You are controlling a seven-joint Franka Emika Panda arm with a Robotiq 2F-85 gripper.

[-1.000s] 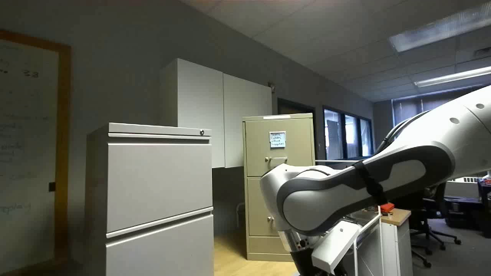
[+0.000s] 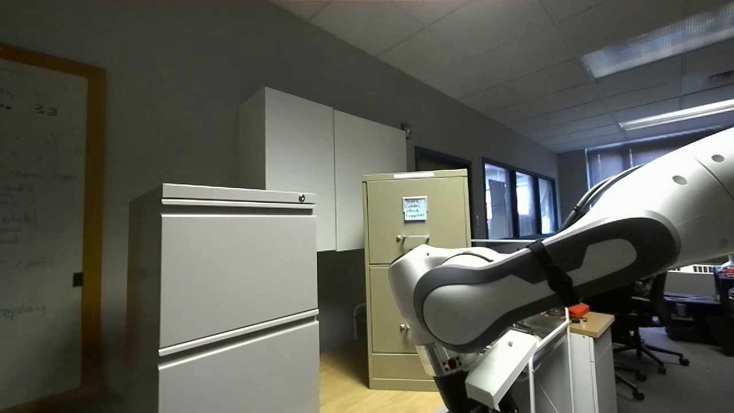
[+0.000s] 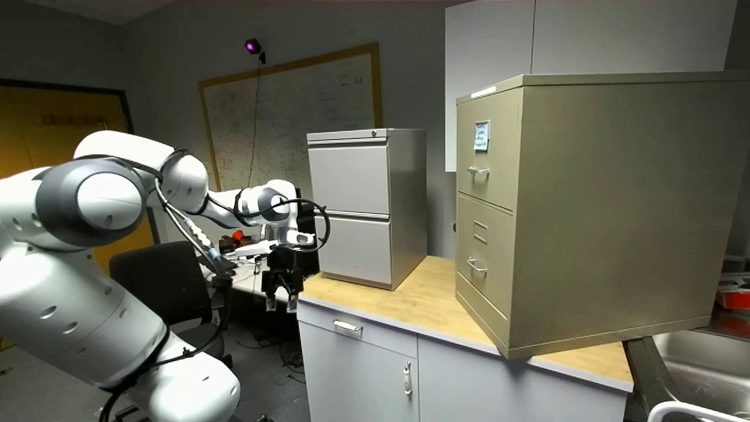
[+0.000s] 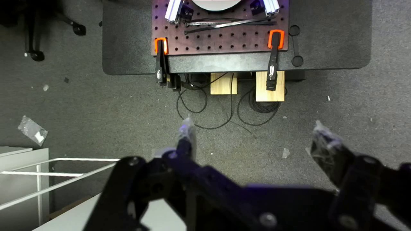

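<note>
My gripper (image 3: 281,306) points straight down in exterior view 2, left of the grey filing cabinet (image 3: 349,176) and in front of the counter's edge. In the wrist view the two fingers (image 4: 187,134) stand wide apart with only bare carpet between them, so the gripper is open and empty. Both drawers of the grey cabinet are closed. The beige filing cabinet (image 3: 485,239), also closed, has silver handles and a blue label (image 3: 481,136) on its upper drawer. In exterior view 1 the fingertips are cut off by the lower edge.
The wooden countertop (image 3: 436,288) is bare between the cabinets; below it are a drawer handle (image 3: 347,326) and a door handle (image 3: 408,378). A white wire rack (image 4: 57,175) shows at left in the wrist view. A sink (image 3: 703,366) lies right of the beige cabinet.
</note>
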